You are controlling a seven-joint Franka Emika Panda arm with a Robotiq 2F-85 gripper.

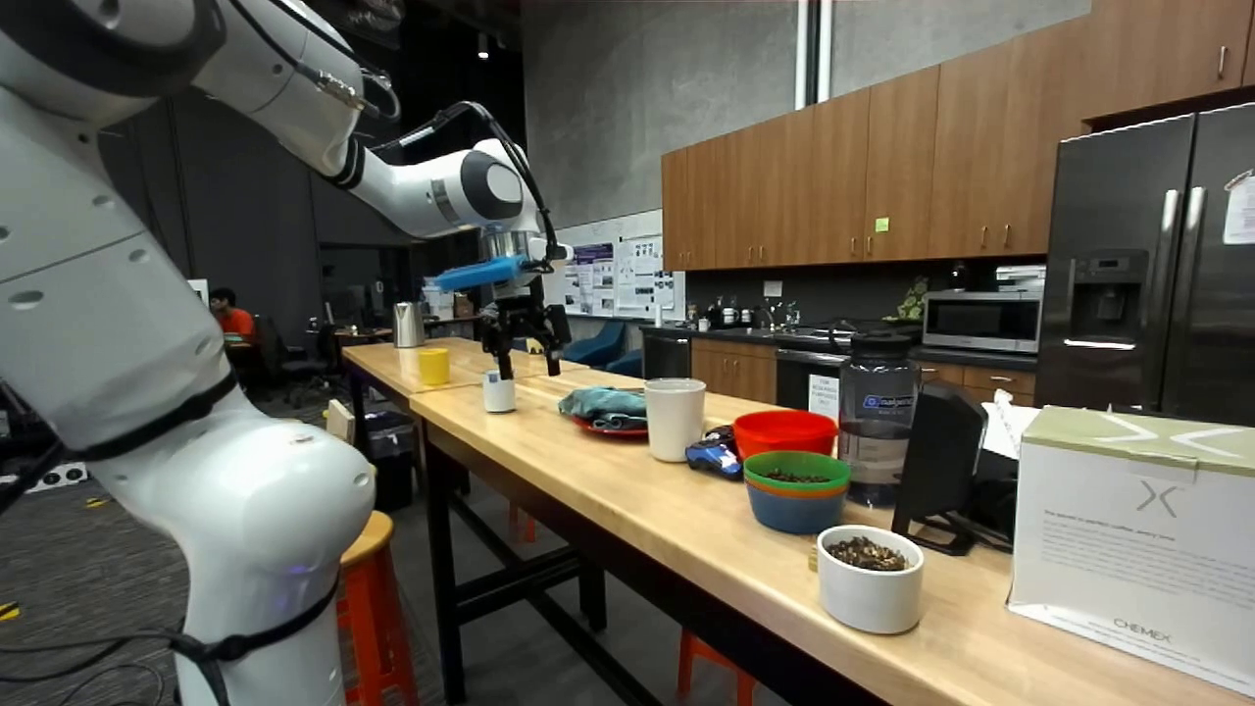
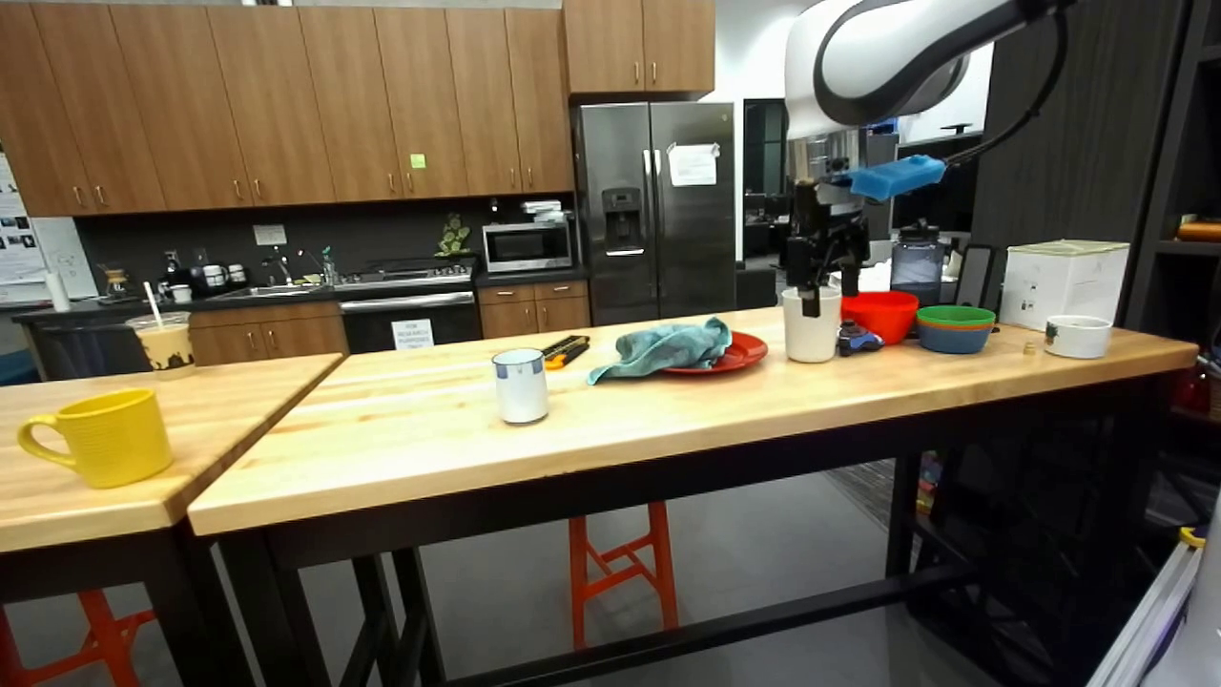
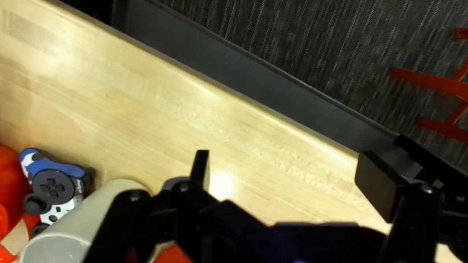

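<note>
My gripper (image 1: 528,358) hangs open above the long wooden table, its fingers spread with nothing between them. In the wrist view, bare tabletop shows between the fingertips of the gripper. A tall white cup (image 3: 65,232) appears at the lower left there, partly hidden behind a finger. From exterior view 2, my gripper (image 2: 830,292) overlaps the top of that tall cup (image 2: 812,334); contact cannot be made out. A small white mug with blue marks (image 2: 521,387) stands upright near the table's left end. The teal cloth (image 2: 664,348) lies on a red plate (image 2: 746,350).
A game controller (image 3: 55,184) lies beside the tall cup. Red bowl (image 1: 785,433), stacked bowls (image 1: 797,492), bottle (image 1: 879,418), white bowl (image 1: 871,588) and box (image 1: 1135,541) crowd one end. The yellow mug (image 2: 114,439) stands on the adjoining table. The front strip is clear.
</note>
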